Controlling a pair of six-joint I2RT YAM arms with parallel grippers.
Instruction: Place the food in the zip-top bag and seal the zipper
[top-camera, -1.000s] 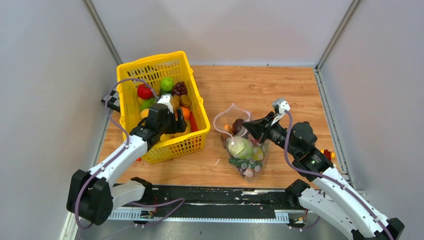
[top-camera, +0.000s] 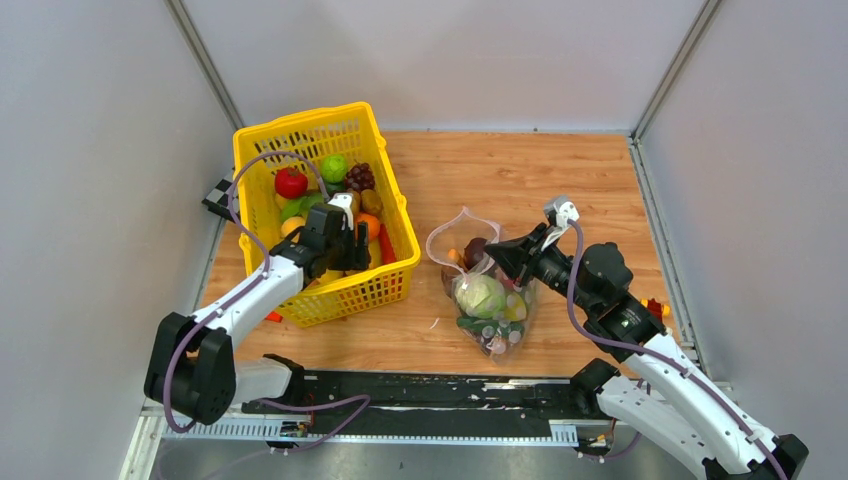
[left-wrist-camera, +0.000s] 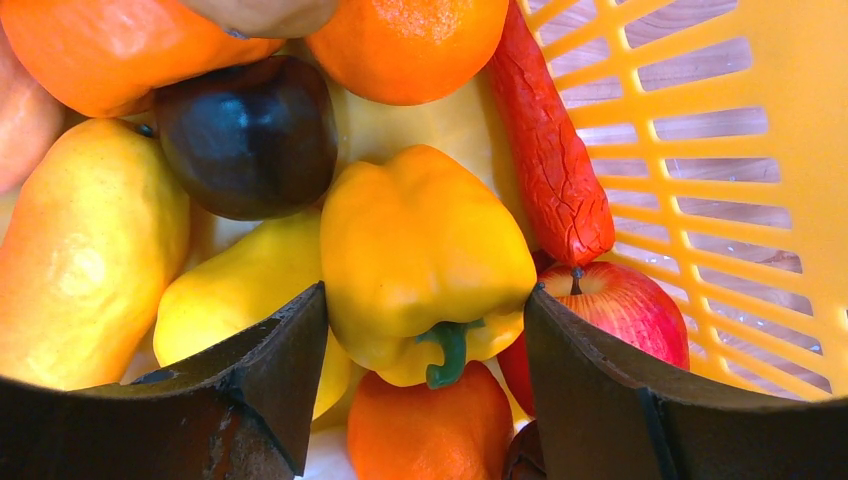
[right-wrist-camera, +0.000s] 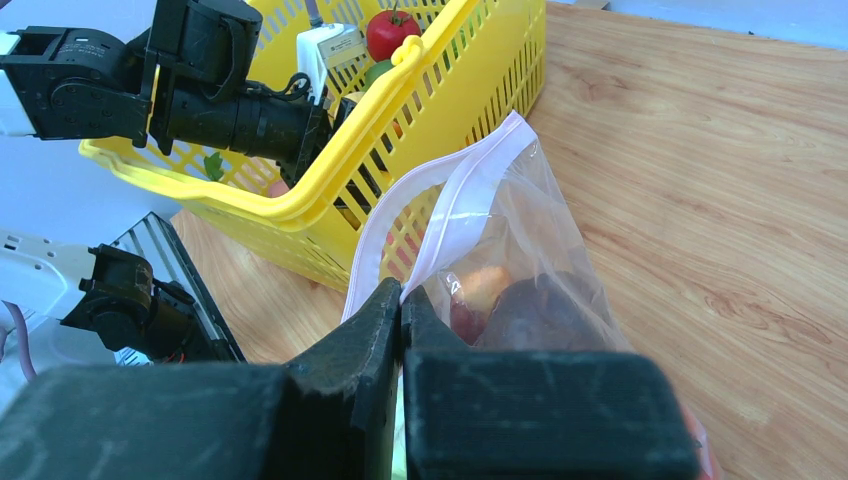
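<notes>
Inside the yellow basket, my left gripper is shut on a yellow bell pepper (left-wrist-camera: 425, 240), a finger against each side and its green stem toward me. The clear zip top bag (top-camera: 510, 335) stands on the table with a cabbage (top-camera: 480, 296) and other produce inside. Its mouth gapes toward the basket. My right gripper is shut on the bag's white zip edge (right-wrist-camera: 470, 205), holding the rim up. In the top view the pepper is mostly hidden by the left gripper.
The yellow basket (top-camera: 362, 290) holds more food: a tomato (top-camera: 290, 182), grapes (top-camera: 360, 177), a red chili (left-wrist-camera: 550, 150) and an apple (left-wrist-camera: 625, 310) close by the pepper. Its slatted wall rises on the right. Bare table (top-camera: 570, 160) lies behind the bag.
The left arm reached slightly rightward earlier. The right gripper and bag stay put.
</notes>
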